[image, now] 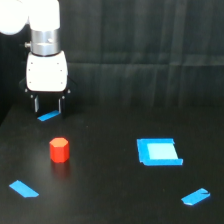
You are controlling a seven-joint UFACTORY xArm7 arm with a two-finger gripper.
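A red six-sided block [59, 150] stands on the dark table at the left, nearer the camera than my arm. Behind it and slightly to its left, the white arm points downward with my gripper [48, 105] at its lower end. Two fingers hang spread apart with a gap between them, and nothing shows in that gap. At the right lies a white square [161, 151] framed in blue tape [143, 152]. The red block and this square are well apart.
Strips of blue tape mark the table: one below my gripper [49, 115], one at the front left [23, 189], one at the front right [196, 197]. A black curtain [140, 55] hangs behind. Between block and square the table is bare.
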